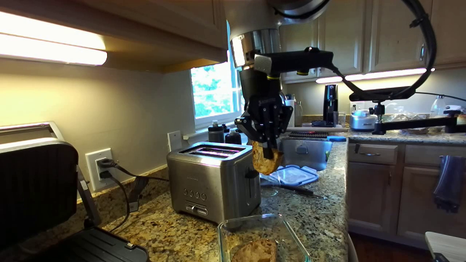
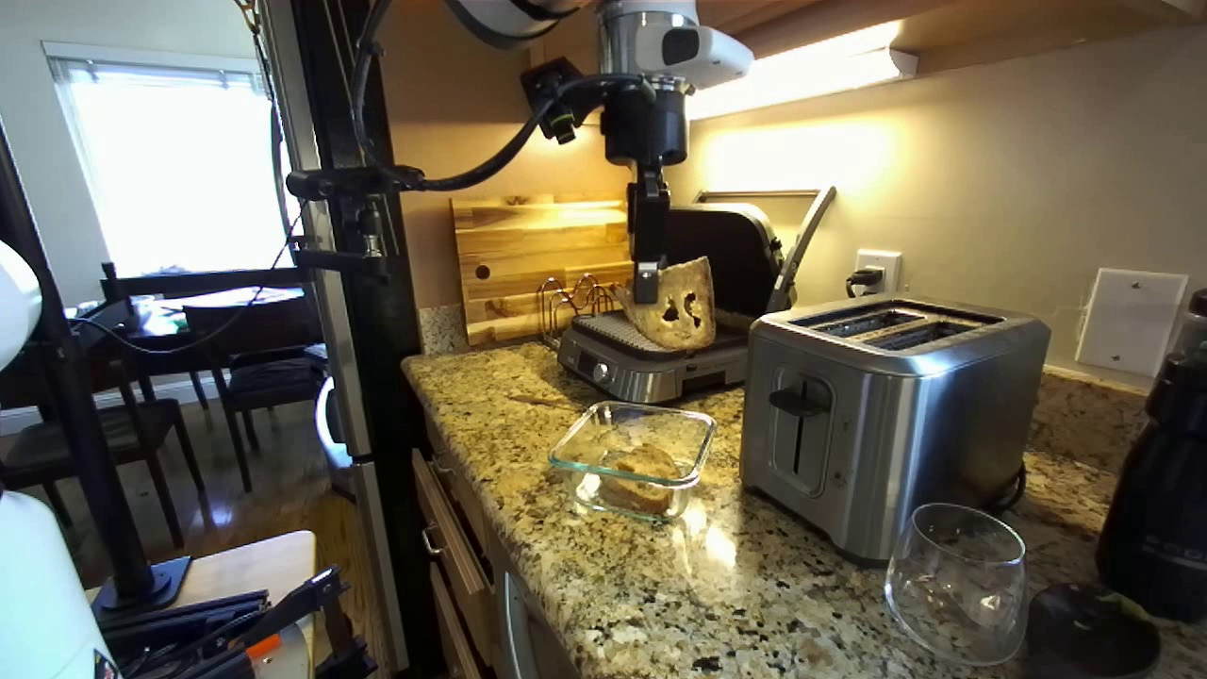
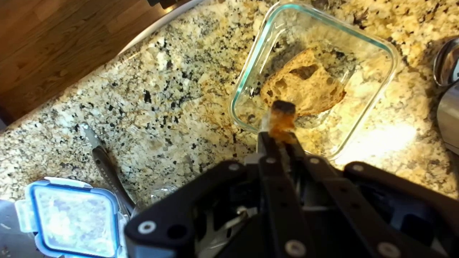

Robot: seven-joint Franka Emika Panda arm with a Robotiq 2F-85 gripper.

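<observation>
A slice of bread (image 2: 684,307) hangs upright in the air with my gripper (image 1: 268,150) shut on its upper edge. In exterior view 1 the slice is beside the right end of the steel toaster (image 1: 209,183), apart from the slots on top. The wrist view shows only a blurred edge of the held bread (image 3: 282,124) between the fingertips. A second bread slice (image 3: 307,86) lies flat in the glass container (image 2: 634,421), which stands on the counter in front of the toaster.
An open contact grill (image 2: 656,362) stands behind the container in exterior view 2. Around the toaster are a drinking glass (image 2: 956,588), a knife (image 3: 107,167) and a blue-edged lid (image 3: 75,217). A cabinet (image 1: 174,26) overhangs the toaster side.
</observation>
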